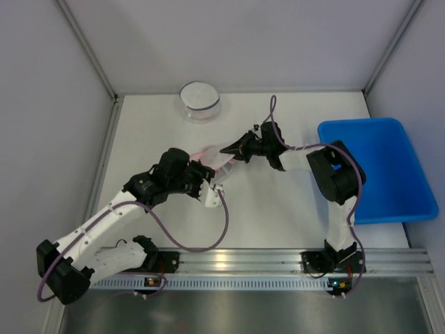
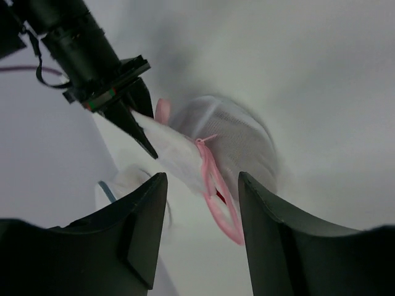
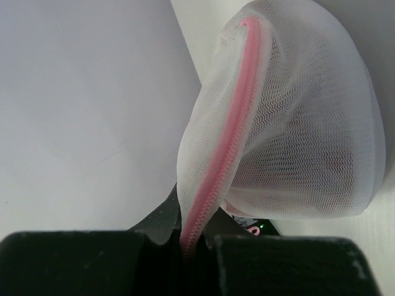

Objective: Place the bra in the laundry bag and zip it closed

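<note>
The white mesh laundry bag [image 3: 308,135] with its pink zip [image 3: 226,148] is held raised at the centre of the table by my right gripper, shut on its zip edge. My left gripper stands open in front of the pink zip strip [image 2: 216,191], its fingers either side of it in the left wrist view, seemingly not closed on it. I cannot tell whether the bra is inside the bag.
A second white mesh item [image 1: 200,97] with a blue band lies at the back. A blue tray [image 1: 410,167] fills the right side. The front middle of the table is clear.
</note>
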